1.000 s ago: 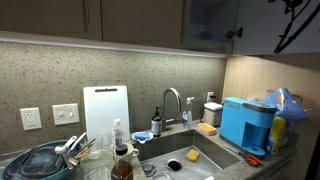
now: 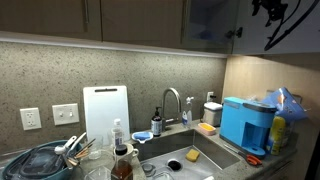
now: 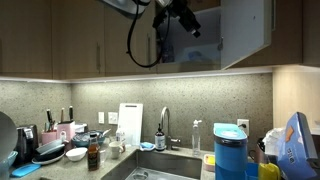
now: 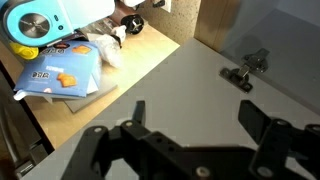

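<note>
My gripper stands open in the wrist view, with nothing seen between its fingers. A plain grey panel [image 4: 190, 75] fills much of the view beyond it, and a metal hinge [image 4: 245, 72] sits at the panel's far edge. In exterior view 2 the gripper [image 3: 188, 22] hangs high, in front of the upper cabinets; the open cabinet [image 3: 210, 55] with its pale inside and swung-out door [image 3: 255, 30] is just to its right. From exterior view 1 the gripper [image 2: 276, 14] shows at the top right, near the cabinet door. Whether it touches the door, I cannot tell.
Below lie the sink [image 2: 180, 160] with a yellow sponge [image 2: 192, 156], the tap [image 2: 172, 102], a blue container [image 2: 247, 124] and a bag of snacks [image 2: 285, 103]. A dish rack [image 2: 38, 163] stands at the left. Closed cabinet fronts [image 3: 100, 45] continue leftward.
In exterior view 1 the arm and gripper have moved left and further into the picture at the top right. Counter objects look unmoved.
</note>
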